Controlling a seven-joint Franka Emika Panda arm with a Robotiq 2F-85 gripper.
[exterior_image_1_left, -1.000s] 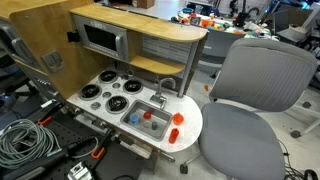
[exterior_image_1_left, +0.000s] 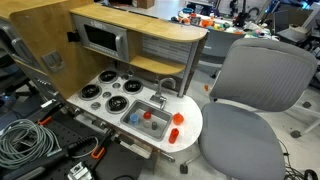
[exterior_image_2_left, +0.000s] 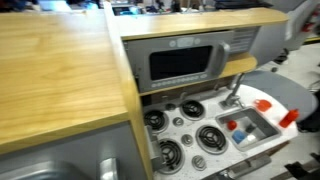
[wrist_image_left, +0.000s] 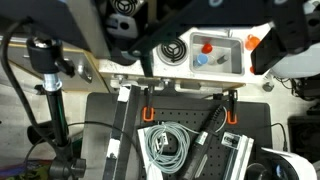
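In the wrist view, blurred dark finger shapes stand far apart at the upper left and upper right. My gripper appears open, with the burners and sink visible between and below them. Neither exterior view shows the gripper clearly. A metal sink (exterior_image_1_left: 158, 107) holds a small red item (exterior_image_1_left: 147, 115), a blue item (exterior_image_1_left: 134, 118) and a small grey one. To its right, on the white counter (exterior_image_1_left: 190, 124), lie an orange-red item (exterior_image_1_left: 183, 113) and an upright red bottle-like item (exterior_image_1_left: 174, 134). Left of the sink are several black burners (exterior_image_1_left: 117, 103).
A microwave (exterior_image_1_left: 102, 38) hangs under a wooden shelf (exterior_image_1_left: 150, 23). The faucet (exterior_image_2_left: 233, 98) rises behind the sink. A grey chair (exterior_image_1_left: 240, 135) stands right of the counter. Coiled cable (wrist_image_left: 168, 145) and orange handles (wrist_image_left: 148, 104) lie on the black base in front.
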